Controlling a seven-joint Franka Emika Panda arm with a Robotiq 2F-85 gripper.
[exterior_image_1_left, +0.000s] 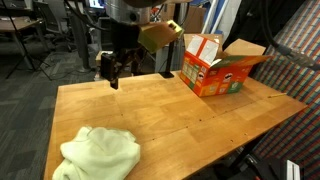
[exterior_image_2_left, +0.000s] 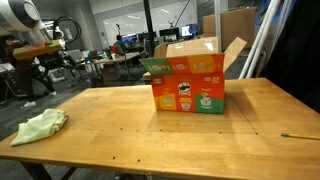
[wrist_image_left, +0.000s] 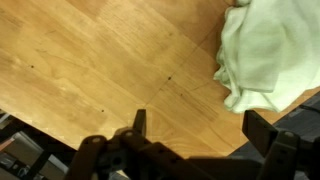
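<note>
A pale, crumpled cloth (exterior_image_1_left: 98, 153) lies at the near left of the wooden table in exterior view 1. The same cloth (wrist_image_left: 265, 55) fills the upper right of the wrist view, and in exterior view 2 the cloth (exterior_image_2_left: 40, 126) rests by the table's left edge. Above the tabletop, clear of the cloth, hangs my gripper (exterior_image_1_left: 113, 78). In the wrist view its two dark fingers stand wide apart, one at the left and one at the right. Nothing is held between them.
An open orange and green cardboard box (exterior_image_1_left: 215, 75) stands at the back right of the table. A pencil (exterior_image_2_left: 300, 136) lies towards the table's right side in exterior view 2. The table's middle (exterior_image_2_left: 130, 125) is bare.
</note>
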